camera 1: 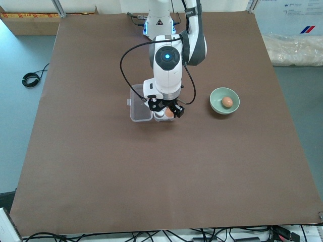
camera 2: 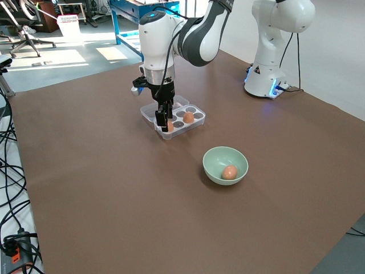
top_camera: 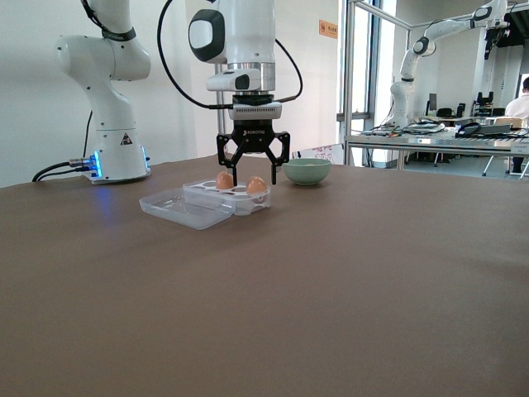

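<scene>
My black gripper [top_camera: 254, 178] hangs over the clear plastic egg carton [camera 2: 195, 125], its fingers spread open around the area of the eggs; no egg shows held between them. The carton's lid [camera 1: 141, 112] lies open to one side. In the top view two brown eggs sit in the carton, one [top_camera: 224, 180] left and one [top_camera: 257, 186] right. A pale green bowl [camera 1: 218, 108] stands apart to the right in the left view, with one brown egg [camera 2: 230, 172] in it.
The brown table [camera 1: 161, 171] is mostly clear in front. A white arm base [top_camera: 120, 157] with cables stands at the back. Loose cables run along one table edge.
</scene>
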